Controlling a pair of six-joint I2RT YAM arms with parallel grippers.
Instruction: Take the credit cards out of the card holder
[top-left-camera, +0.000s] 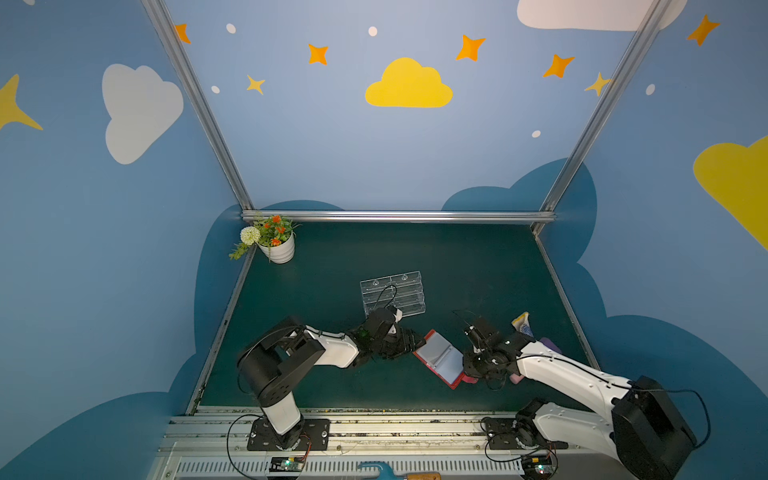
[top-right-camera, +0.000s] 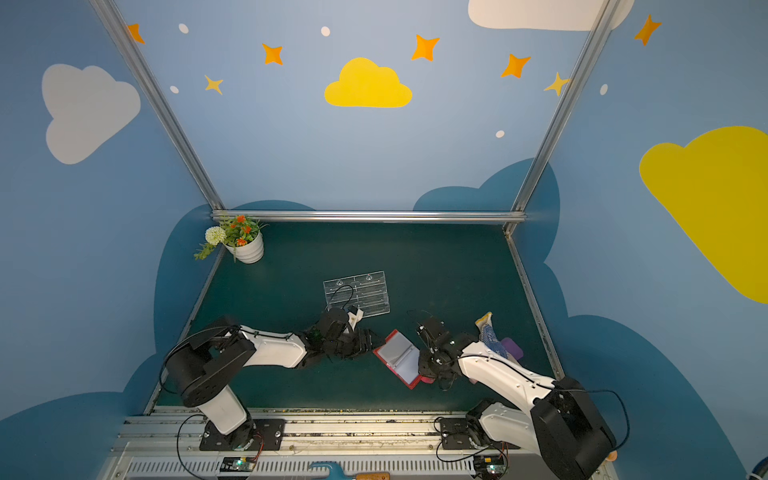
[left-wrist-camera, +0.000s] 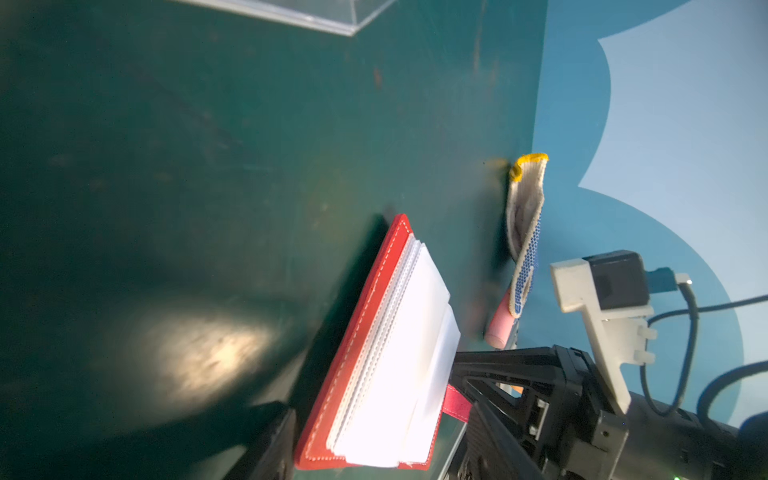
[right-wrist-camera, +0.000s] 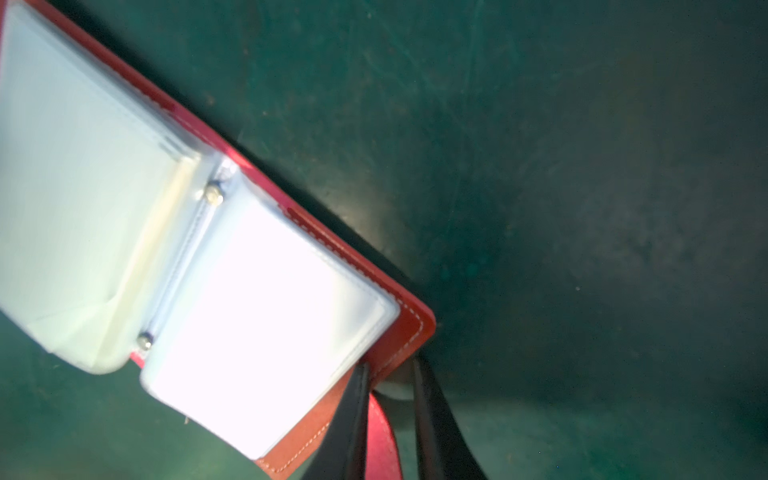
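An open red card holder lies on the green table with clear sleeves fanned flat; whether cards are inside I cannot tell. My open left gripper hangs at the holder's left end, its fingers at the bottom of the left wrist view. My right gripper is at the holder's right end by the red strap, fingers partly apart; whether anything is between them is unclear.
A clear acrylic rack lies behind the holder. A potted plant stands at the back left. A cloth glove and pink item lie at the right. The back of the table is largely clear.
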